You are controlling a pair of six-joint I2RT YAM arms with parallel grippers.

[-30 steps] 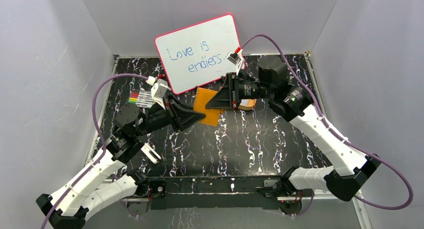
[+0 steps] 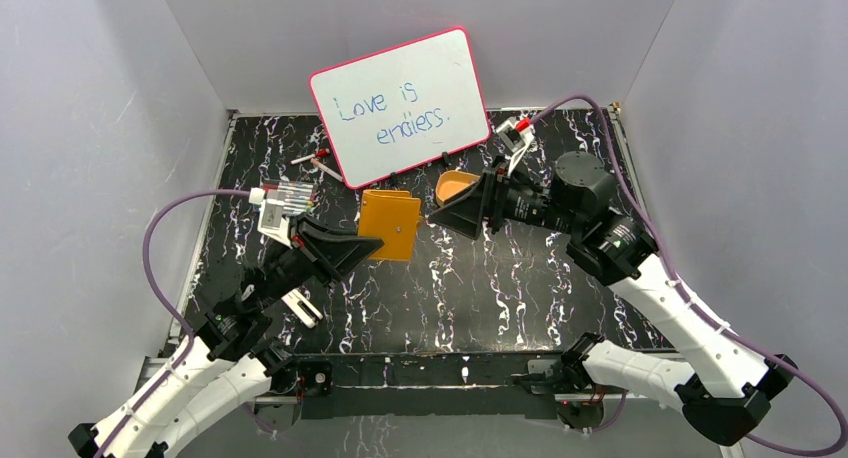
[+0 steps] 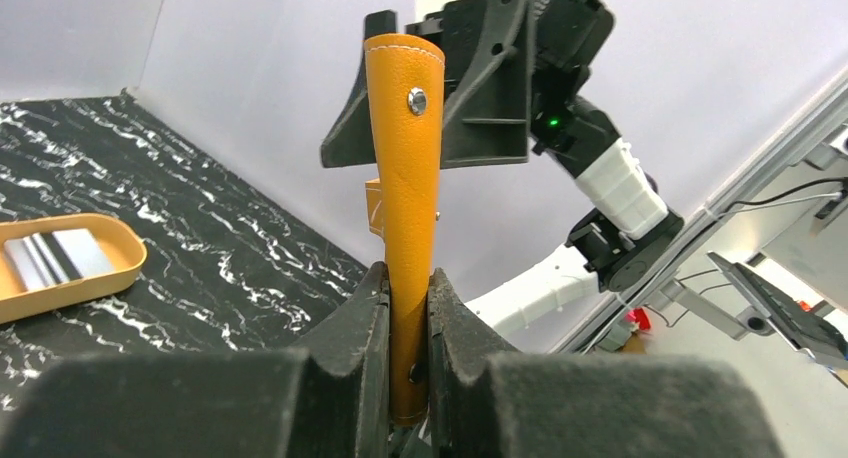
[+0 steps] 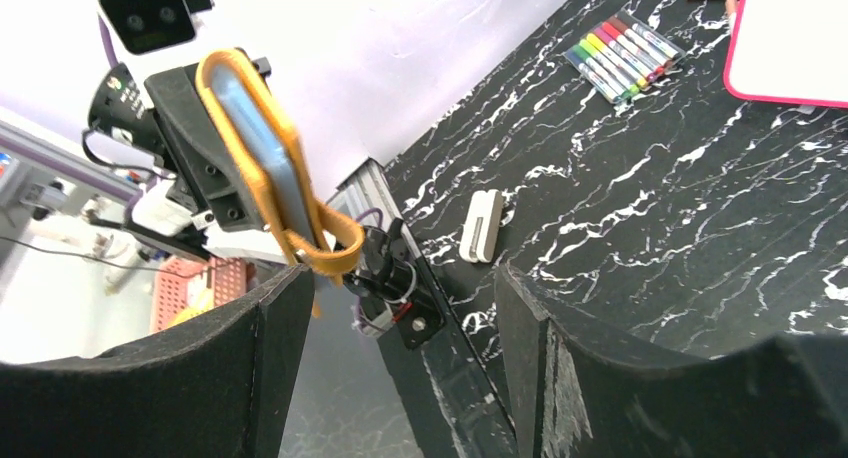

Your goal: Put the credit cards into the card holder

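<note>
The orange leather card holder is held up over the table, my left gripper shut on its near edge. From the side it looks narrow, with a round metal snap. Its edge faces the right wrist camera, where a blue-grey strip lies between the orange sides; card or lining, I cannot tell. My right gripper stands open just right of the holder, apart from it, nothing between its fingers. White, grey and black cards lie in an orange tray, partly covered from above by the right arm.
A whiteboard leans at the back of the table. Coloured markers lie at the left, and a white block-like object sits nearer the front left. The front middle and right of the dark marbled table are clear.
The right gripper, earlier overlapping the holder in the top view, has moved right and away from it. The left gripper has shifted left with the holder, which now shows more of its face.
</note>
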